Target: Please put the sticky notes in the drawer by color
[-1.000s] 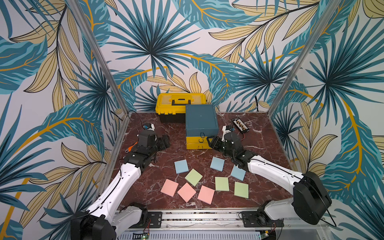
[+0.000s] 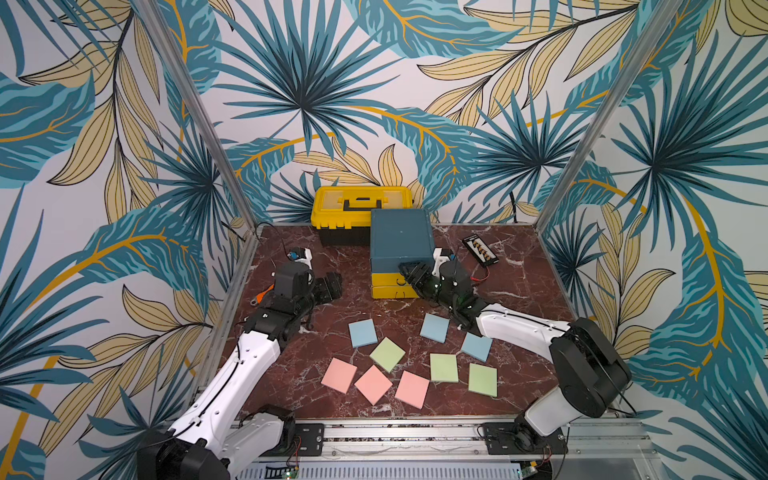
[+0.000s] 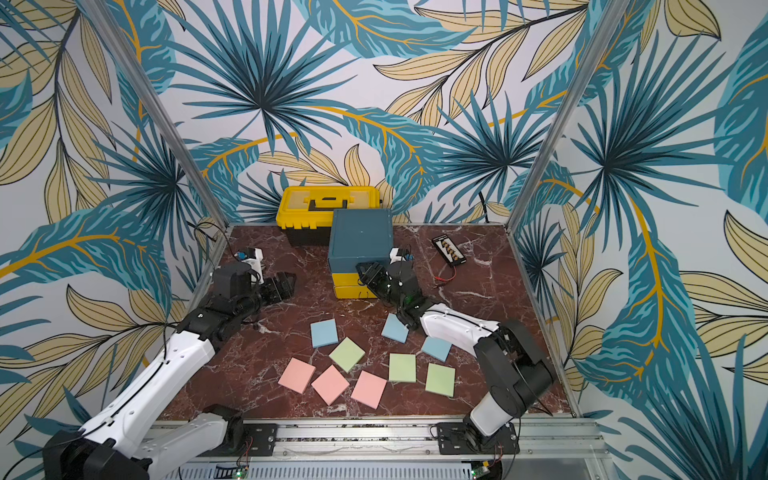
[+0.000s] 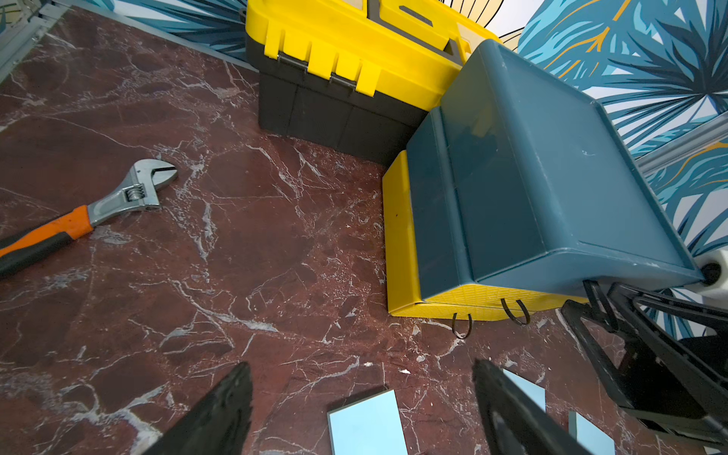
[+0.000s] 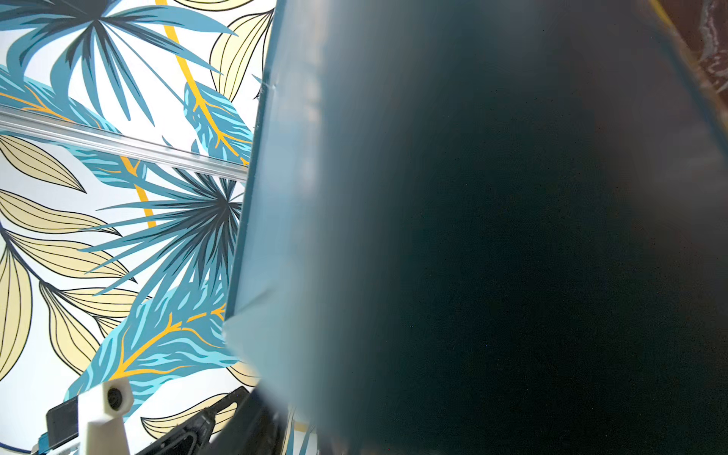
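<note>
A drawer cabinet, blue (image 2: 400, 236) above and yellow (image 2: 392, 289) below, stands centre back with small loop handles on its front. My right gripper (image 2: 409, 272) is at the blue drawer's front handle; the blue face fills the right wrist view, blurred, so its grip is hidden. My left gripper (image 2: 328, 288) hangs open and empty left of the cabinet. Loose sticky notes lie in front: several blue (image 2: 361, 333), green (image 2: 445, 367) and pink (image 2: 338, 374) ones, outside the drawers.
A yellow toolbox (image 2: 336, 208) is behind the cabinet. A wrench (image 4: 113, 212) lies far left, a dark tray-like item (image 2: 480, 249) back right. The table left of the cabinet has a wrench lying on it.
My right gripper has moved left and up onto the blue drawer's front, its arm following. The notes and cabinet look unmoved; the left arm has barely moved.
</note>
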